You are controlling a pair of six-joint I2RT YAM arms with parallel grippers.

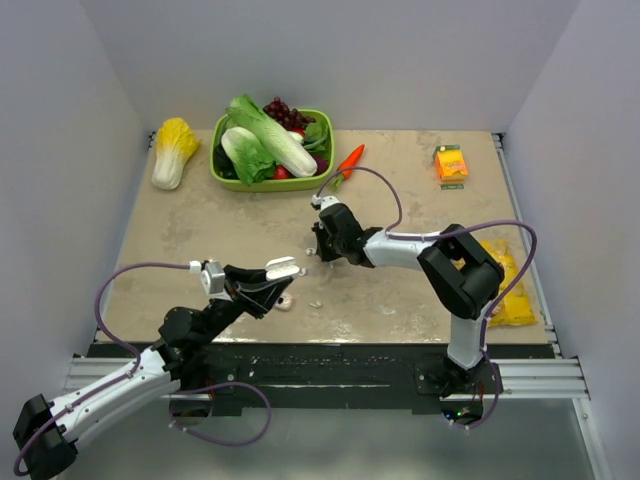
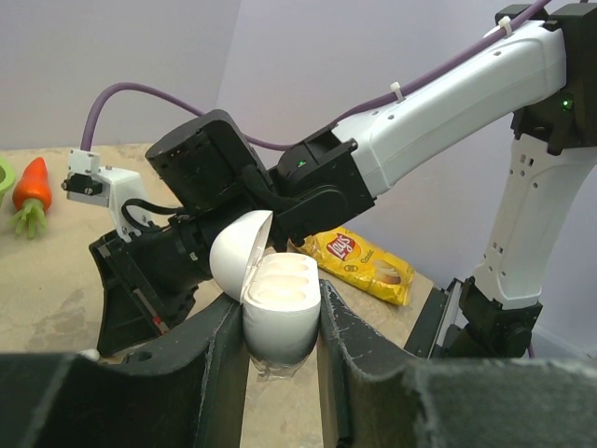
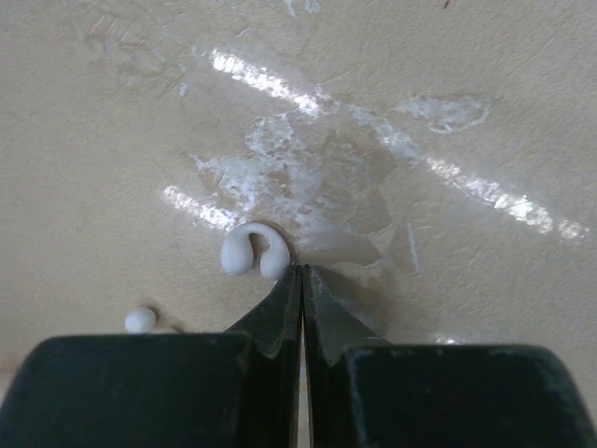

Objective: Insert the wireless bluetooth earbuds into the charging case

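A white, curved earbud (image 3: 254,245) lies on the table in the right wrist view, just left of and beyond the tips of my right gripper. That gripper's fingers are pressed together with nothing between them. The white charging case (image 2: 282,294), its lid (image 2: 238,252) raised, is clamped between the fingers of my left gripper. In the top view, the case (image 1: 282,267) is held above the table's front left part. A second small white piece (image 3: 140,320) lies at the lower left of the right wrist view, partly hidden by my gripper.
A small white item (image 1: 316,304) and a round white piece (image 1: 284,302) lie near the front of the table. Toward the back are a green basket (image 1: 219,180) of vegetables and a carrot (image 1: 350,163). A yellow chip bag (image 1: 513,300) lies at right.
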